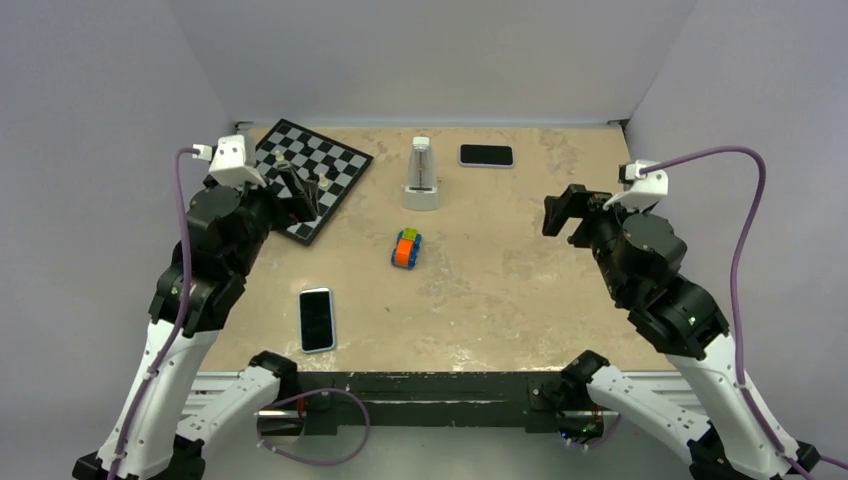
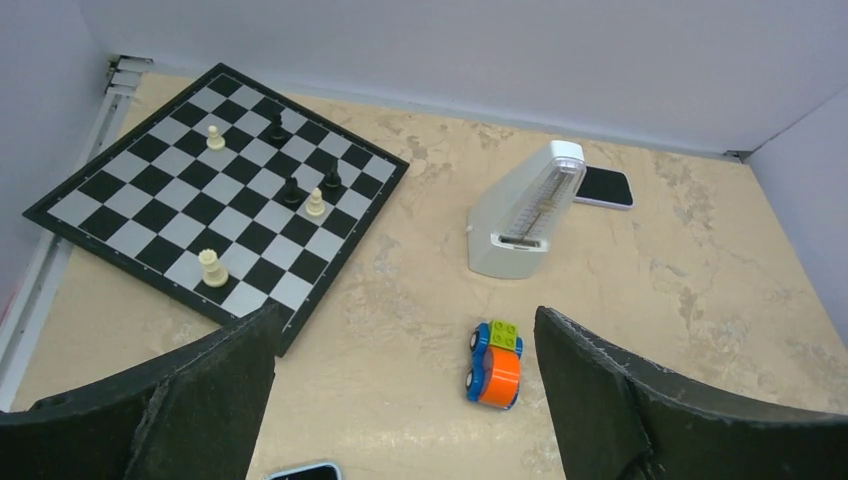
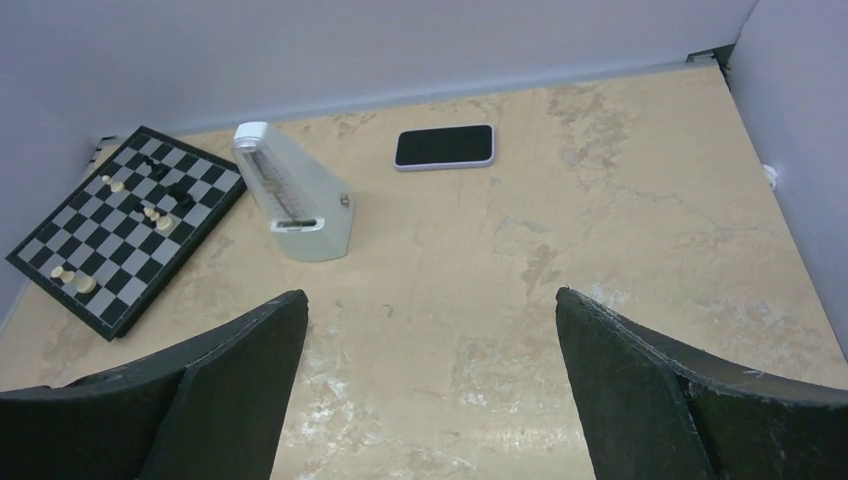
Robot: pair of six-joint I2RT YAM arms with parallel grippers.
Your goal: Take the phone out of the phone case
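Note:
A phone [image 1: 317, 320] with a dark screen and a light bluish rim lies at the front left of the table; only its top end [image 2: 307, 474] shows at the bottom of the left wrist view. Another dark-screened phone [image 1: 486, 155] with a pale lilac rim lies flat near the back wall, and appears whole [image 3: 445, 147] in the right wrist view. Which of them sits in a case I cannot tell for sure. My left gripper is open and empty, raised over the chessboard side. On the right, my other gripper hangs open above bare table, apart from both phones.
A chessboard [image 1: 312, 170] with several pieces fills the back left. A white metronome [image 1: 421, 175] stands upright at the back middle, with a small orange, green and blue toy car [image 1: 406, 248] in front of it. Table space at the centre and right is clear.

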